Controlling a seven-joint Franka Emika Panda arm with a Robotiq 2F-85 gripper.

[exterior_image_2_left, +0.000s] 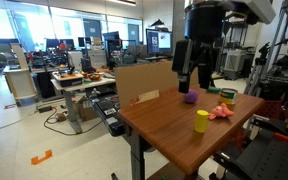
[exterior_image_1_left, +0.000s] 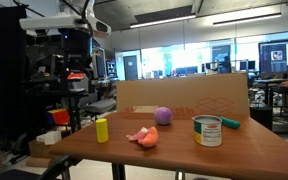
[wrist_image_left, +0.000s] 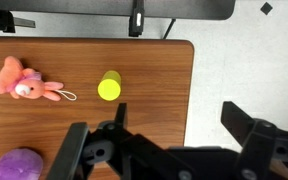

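My gripper stands open high above the wooden table (wrist_image_left: pixel 159 70), its dark fingers (wrist_image_left: pixel 79 150) far apart in the wrist view with tabletop and pale floor between them. In exterior view 2 the gripper (exterior_image_2_left: pixel 193 80) hangs over the table. A yellow cylinder (wrist_image_left: pixel 109 86) stands on the tabletop, apart from the fingers. Beside it lies a pink plush toy (wrist_image_left: pixel 24 80) with a thin pale string. A purple ball (wrist_image_left: pixel 19 164) shows at the lower left of the wrist view. Exterior view 1 has a labelled can (exterior_image_1_left: pixel 207 131) towards the right and a green object (exterior_image_1_left: pixel 230 123) behind it.
A cardboard panel (exterior_image_1_left: pixel 189 97) rises along one side of the table. Beyond another edge the pale floor (wrist_image_left: pixel 234 65) shows. Around the yellow cylinder the tabletop is mostly bare.
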